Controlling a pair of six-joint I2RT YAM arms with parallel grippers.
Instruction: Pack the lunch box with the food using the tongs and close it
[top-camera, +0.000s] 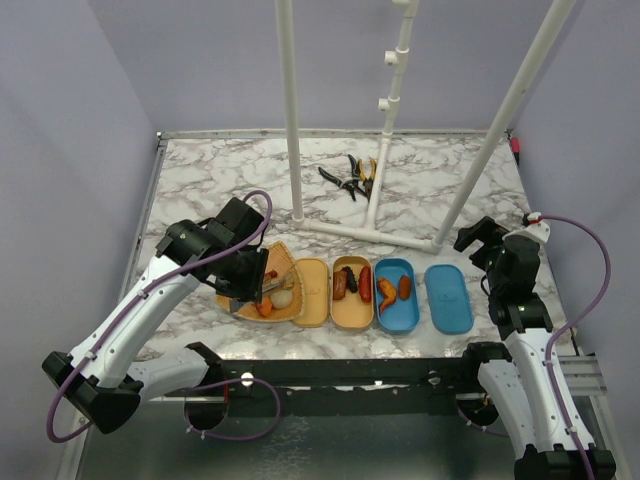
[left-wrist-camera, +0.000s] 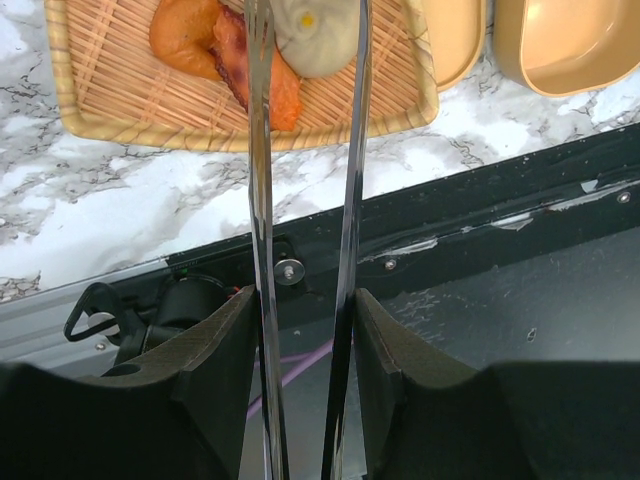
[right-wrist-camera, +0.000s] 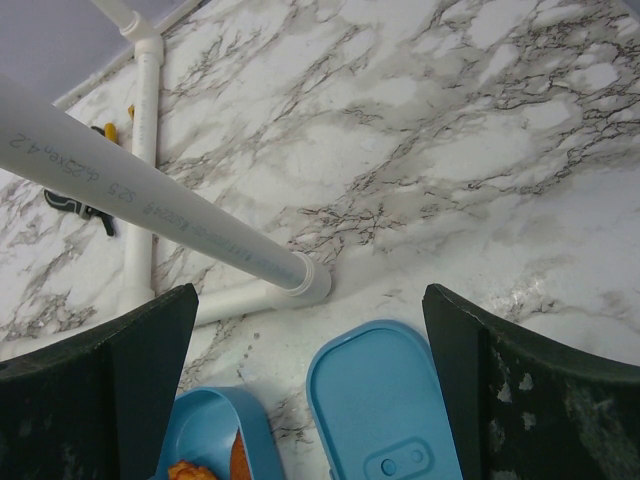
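Note:
My left gripper (top-camera: 262, 280) is open over the woven basket (top-camera: 290, 262), its long metal tongs reaching down among the food. In the left wrist view a pale round item (left-wrist-camera: 315, 35) with a yellow spot and orange pieces (left-wrist-camera: 185, 45) lie at the tong tips. The orange lunch box (top-camera: 352, 318) holds sausages and a dark piece; the blue box (top-camera: 399, 318) holds a fried piece and a brown oval item. An orange lid (top-camera: 313, 295) and a blue lid (top-camera: 449, 298) lie alongside. My right gripper (top-camera: 476, 242) is open above the table, right of the white frame, holding nothing.
A white pipe frame (top-camera: 365, 235) stands behind the boxes, with pliers (top-camera: 350, 185) lying on the marble table between its posts. The table is clear at the back right. The dark front rail (top-camera: 330, 370) runs along the near edge.

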